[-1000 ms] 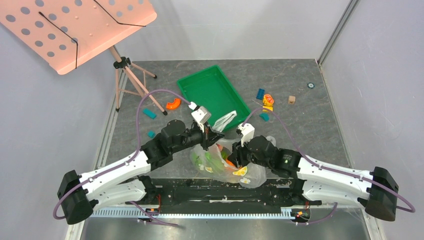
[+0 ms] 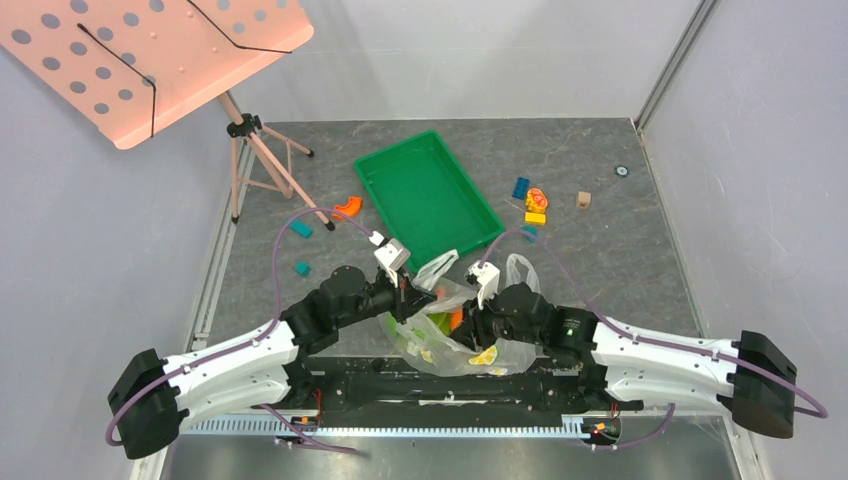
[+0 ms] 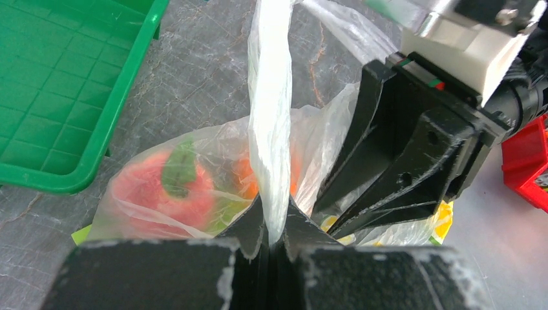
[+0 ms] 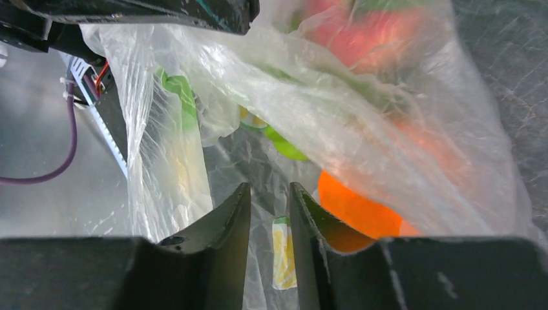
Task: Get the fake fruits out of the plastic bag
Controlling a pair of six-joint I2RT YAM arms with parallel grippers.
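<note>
The plastic bag (image 2: 420,345) lies crumpled near the table's front, with a red fruit (image 3: 155,194), leaves and an orange fruit (image 4: 352,203) showing through or inside it. My left gripper (image 2: 405,300) is shut on a white gathered strand of the bag (image 3: 268,129), held upright. My right gripper (image 2: 465,330) points down into the bag's opening beside the left one; in the right wrist view its fingertips (image 4: 300,197) are a short gap apart over clear plastic and a yellow piece, with nothing clearly between them.
A green tray (image 2: 430,190) sits behind the bag. Small blocks (image 2: 300,228) and toys (image 2: 536,200) lie on both sides. A tripod stand (image 2: 270,170) is at the back left.
The left gripper has come down and slightly toward the front with the bag strand. The right gripper has shifted a little downward and left at the bag's opening.
</note>
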